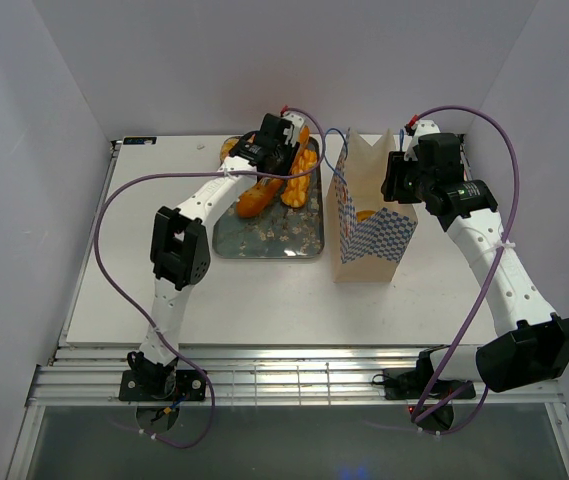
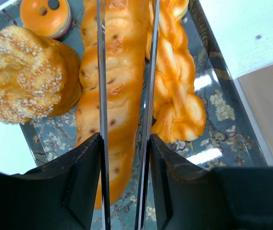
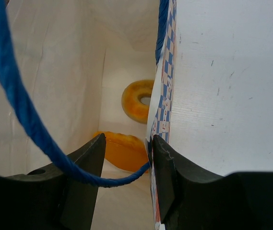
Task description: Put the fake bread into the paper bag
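A long loaf (image 2: 119,86), brown-spotted, lies on the tray beneath my left gripper. That gripper is open; its two thin metal strips stand apart, with the loaf showing below the gap. Whether they touch it, I cannot tell. To the right lies a braided bread (image 2: 179,96); to the left are a seeded round bun (image 2: 28,76) and an orange donut (image 2: 45,14). The paper bag (image 1: 364,270) stands upright, mouth wide. My right gripper is at its right rim, fingers apart, with the blue handle (image 3: 59,155) crossing between them.
Inside the bag are a ring-shaped bread (image 3: 136,103) and an orange piece (image 3: 124,151). The grey tray (image 1: 269,245) stands left of the bag, its front part bare. White table (image 1: 264,305) is clear in front.
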